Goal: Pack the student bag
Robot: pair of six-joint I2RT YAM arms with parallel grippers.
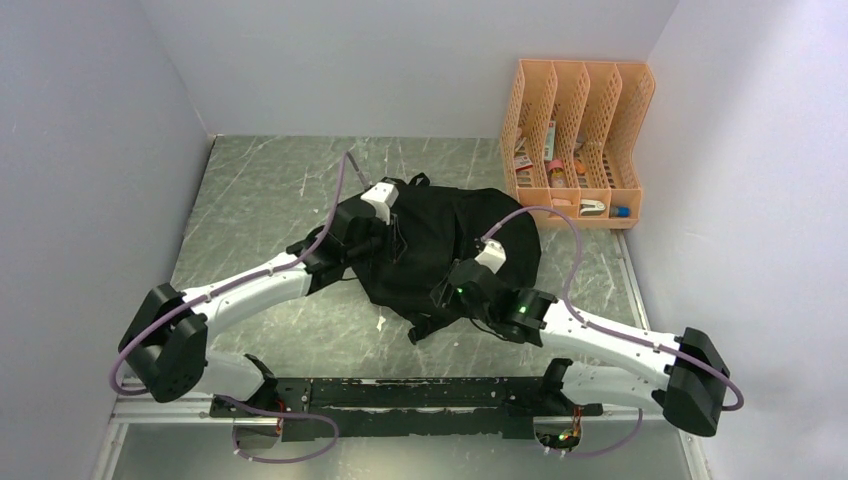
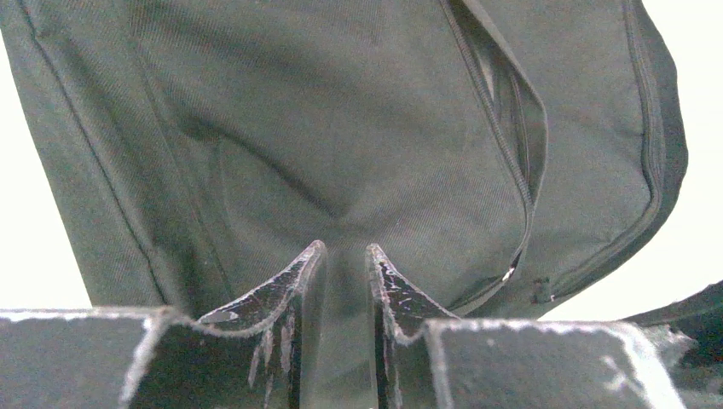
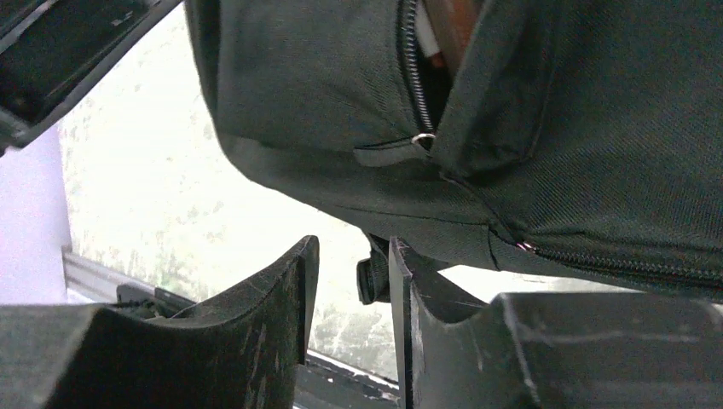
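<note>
A black bag (image 1: 425, 240) lies flat across the middle of the table. Its zipped opening (image 3: 426, 94) is parted in the right wrist view, and something brown (image 3: 456, 25) shows inside. My left gripper hovers over the bag's left part, fingers part open, only bag fabric visible beyond the gap. Over the bag's near right part is my right gripper, open, nothing between its fingers; a black strap end (image 3: 375, 271) lies beyond them. In the left wrist view the same zip (image 2: 503, 145) gapes slightly along the fabric.
An orange slotted organizer (image 1: 612, 222) stands at the back right with several small items in its compartments, including a blue one (image 1: 620, 212). The marble table (image 1: 265, 185) is bare left of the bag. Walls close in on both sides and behind.
</note>
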